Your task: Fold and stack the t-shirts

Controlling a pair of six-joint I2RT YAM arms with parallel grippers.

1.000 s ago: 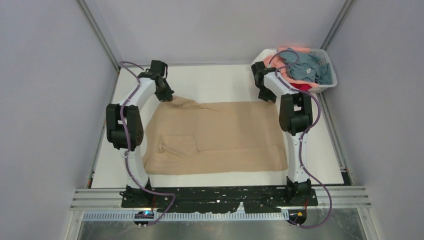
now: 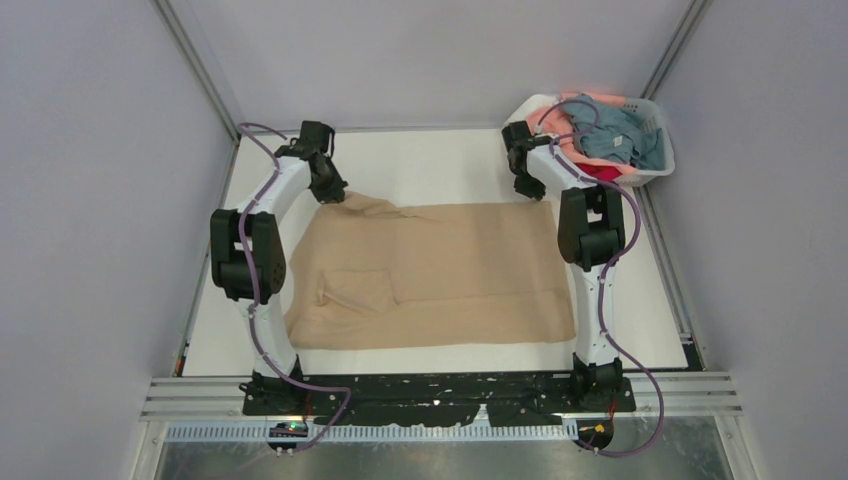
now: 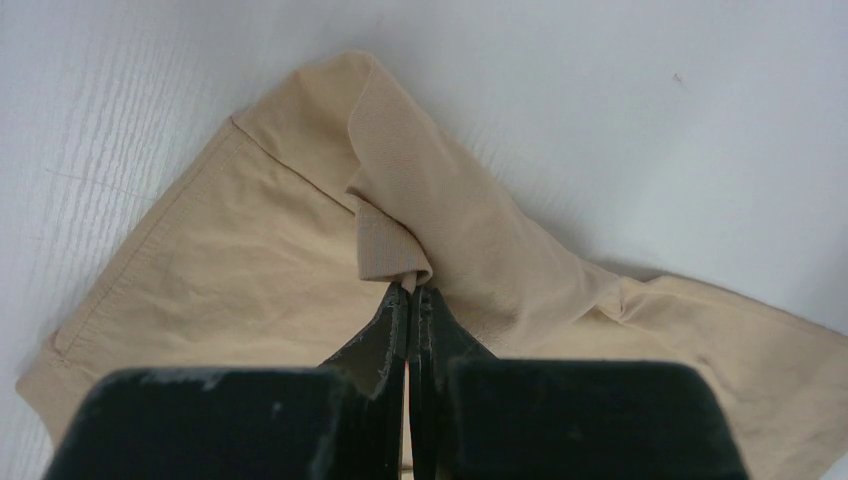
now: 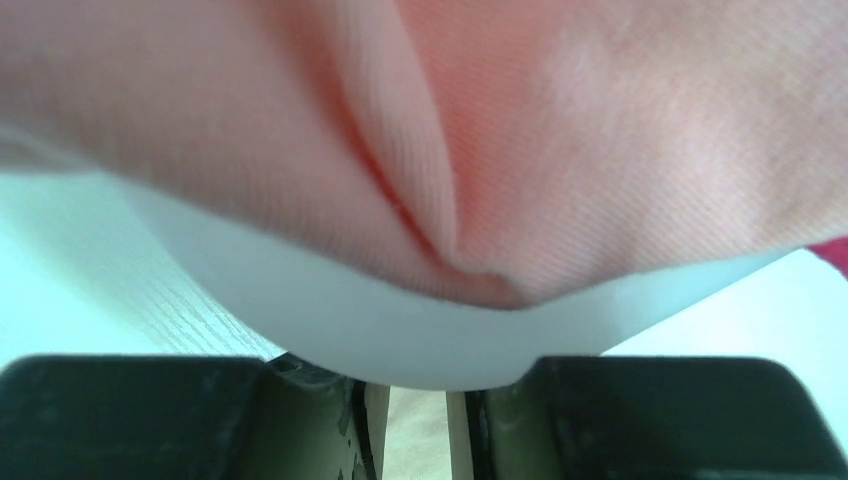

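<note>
A tan t-shirt [image 2: 470, 250] lies spread over the table, its left half creased and a flap turned over near the middle left. My left gripper [image 2: 342, 197] is at its far left corner; in the left wrist view its fingertips [image 3: 428, 310] are shut on a bunched fold of the tan cloth [image 3: 390, 245]. My right gripper [image 2: 537, 194] is at the shirt's far right corner. In the right wrist view its fingers [image 4: 460, 430] stand a small gap apart, with tan cloth [image 4: 418, 425] showing beyond them; their tips are hidden under the basket's edge.
A white laundry basket [image 2: 655, 115] with pink, teal and red clothes stands at the far right, close against my right gripper. In the right wrist view pink cloth [image 4: 620, 150] hangs over its rim. The far strip of the table [image 2: 430, 165] is otherwise bare.
My right gripper's fingers have shifted very slightly at the far right corner. The left arm and the shirt look the same.
</note>
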